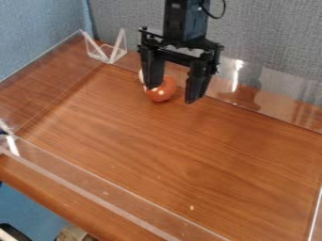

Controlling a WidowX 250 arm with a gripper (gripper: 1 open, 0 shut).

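Observation:
My black gripper [172, 80] hangs over the back of the wooden surface, open, its two fingers spread wide. Behind and between them a round red-orange object [161, 91] rests on the wood, partly covered by the left finger; from this view I cannot tell whether anything touches it.
The wooden floor [176, 169] is enclosed by clear low walls, with wide free room in front and to the right. A clear plastic piece [108, 49] stands at the back left corner.

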